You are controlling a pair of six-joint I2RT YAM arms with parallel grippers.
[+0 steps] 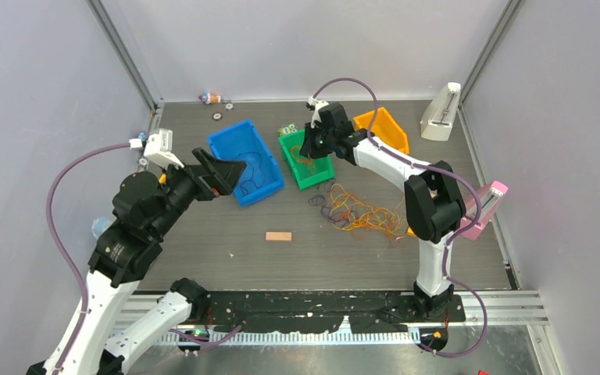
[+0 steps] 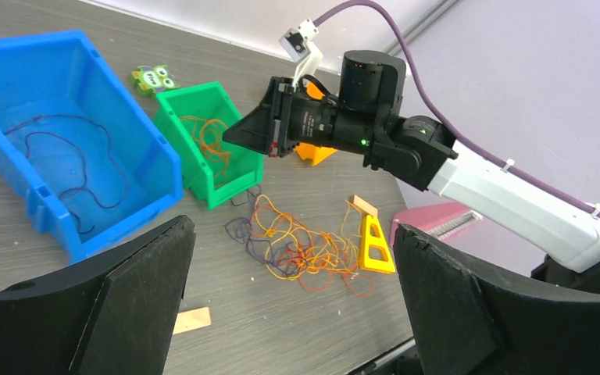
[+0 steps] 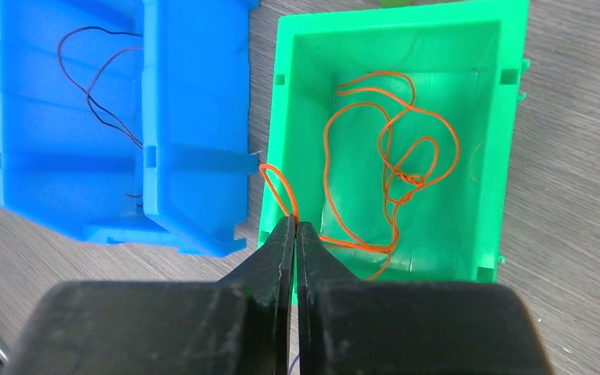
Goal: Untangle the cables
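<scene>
My right gripper is shut on an orange cable above the near-left side of the green bin, where more orange cable lies looped. My left gripper is raised over the blue bin, open with nothing between its fingers. Thin dark cables lie inside the blue bin. A tangle of yellow, orange and purple cables lies on the table in front of the green bin.
A wooden block lies on bare table at the front. A yellow bin stands behind the right arm; a pink object and a white one stand along the right edge. The front middle of the table is mostly clear.
</scene>
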